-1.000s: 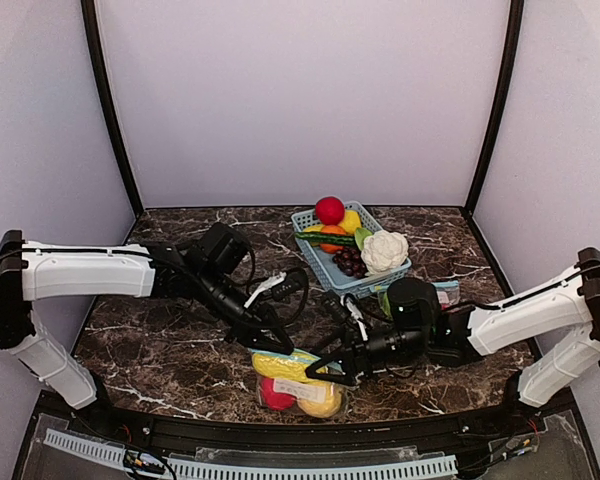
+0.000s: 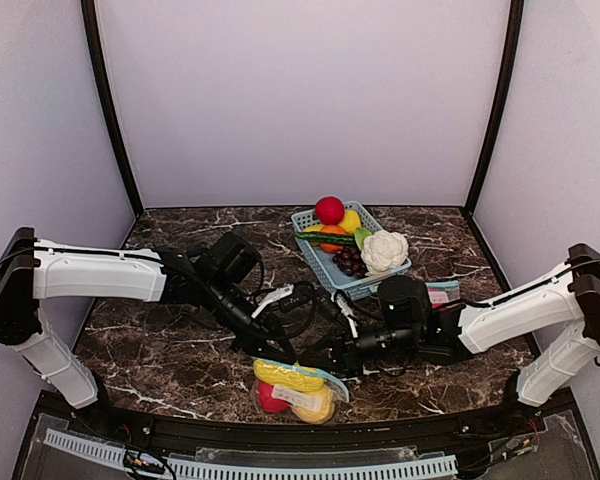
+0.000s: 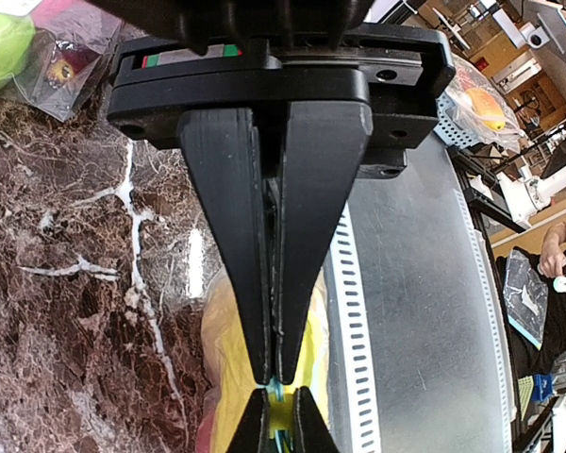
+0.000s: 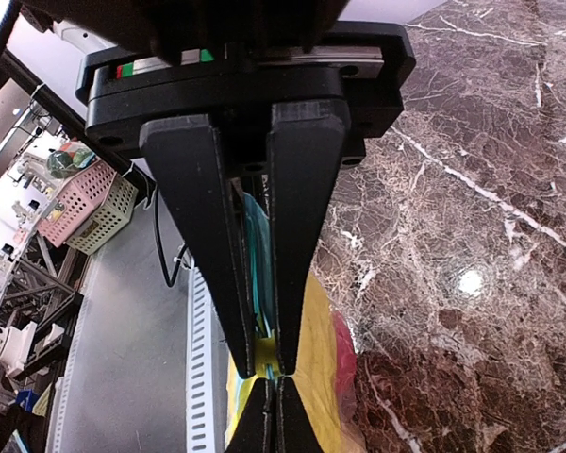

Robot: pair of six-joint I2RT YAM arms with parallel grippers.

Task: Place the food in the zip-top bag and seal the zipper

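A clear zip top bag (image 2: 294,397) with red, yellow and pale food inside and a blue zipper strip along its top lies at the table's front edge. In the left wrist view my left gripper is shut on the bag's zipper edge, with yellow and blue showing at the fingertips. In the right wrist view my right gripper is shut at the same zipper strip, close to the other gripper's tips; whether it pinches the strip is hard to tell.
A blue basket (image 2: 323,262) of fruit and vegetables, including cauliflower and cucumber, stands at the back. Another bag (image 2: 443,292) lies behind the right arm. The table's left part is clear.
Over the last second my left gripper has moved slightly down toward the front edge, and the bag's zipper edge has shifted and tilted, its right end now lower. The right arm has moved slightly.
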